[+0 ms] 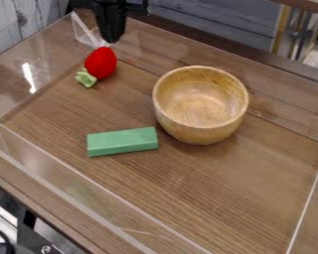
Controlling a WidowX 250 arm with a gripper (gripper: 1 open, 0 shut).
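My gripper (108,31) is a dark shape at the top centre-left of the camera view, partly cut off by the frame's top edge; its fingers appear together, with nothing seen between them. Below it a red object (100,63) with a small pale-green part (86,77) lies on the wooden table (241,189). A tan round bowl (199,104) stands right of centre, and a green rectangular block (122,142) lies lower, left of the bowl.
A light, glossy patch (92,28) shows behind the red object near the gripper. A shelf-like wooden edge is at the top right. The front and right of the table are clear.
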